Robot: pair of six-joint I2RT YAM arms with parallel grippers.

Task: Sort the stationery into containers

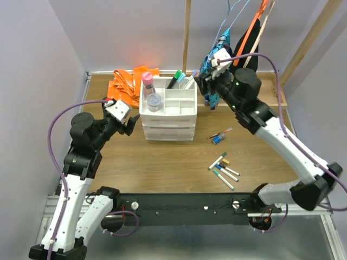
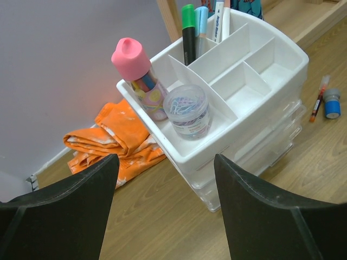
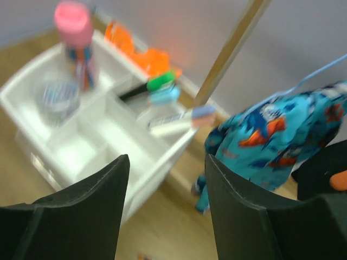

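The white organizer [image 1: 180, 118] stands at the back of the table. Its left section holds a pink-capped tube [image 2: 142, 81] and a clear tub of clips [image 2: 187, 111]. A green-capped black pen [image 2: 188, 33], a light-blue pen [image 2: 201, 30] and white pens [image 2: 218, 21] lean in its back compartment. My left gripper [image 1: 130, 126] is open beside the organizer's left front, empty. At the back right corner, my right gripper is also open and empty. Several markers [image 1: 223, 180] lie at the front right; a blue-lidded bottle [image 1: 218, 139] and a red pen [image 1: 219, 133] lie behind them.
An orange cloth [image 1: 132, 85] is bunched behind the organizer's left side. A blue patterned bag [image 3: 276, 138] hangs close to my right gripper, with a wooden post [image 3: 230, 51] nearby. Bare tabletop [image 1: 154, 168] stretches across the middle front.
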